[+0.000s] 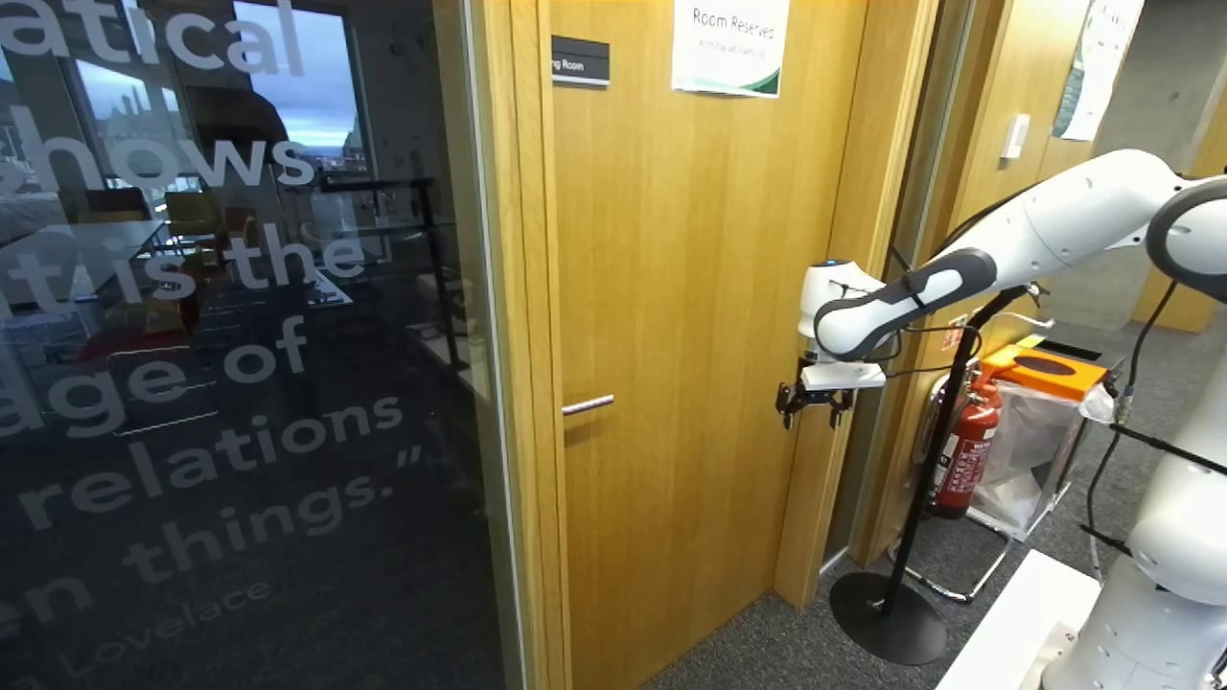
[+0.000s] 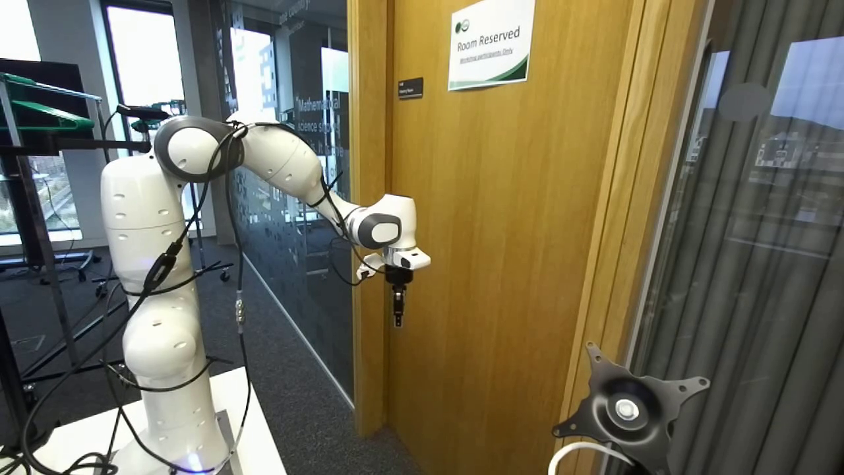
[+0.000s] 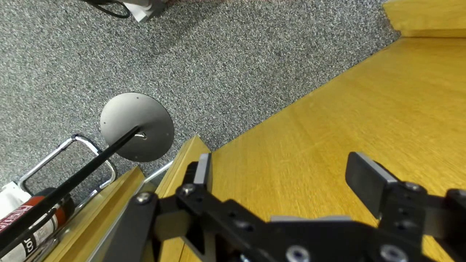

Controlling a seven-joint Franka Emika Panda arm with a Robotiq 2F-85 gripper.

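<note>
A tall wooden door stands closed, with a metal handle near its left edge in exterior view 1. My gripper points down in front of the door, well to the right of the handle and near the frame there. In exterior view 2 the gripper appears edge-on before the door; the handle cannot be made out in that view. The wrist view shows the fingers wide apart, with only door surface and floor beyond and nothing between them.
A black stand with a round base is on the carpet right of the door frame. Behind it are a red fire extinguisher and a bin with an orange lid. A glass wall lies left of the door. Bare carpet fronts the door.
</note>
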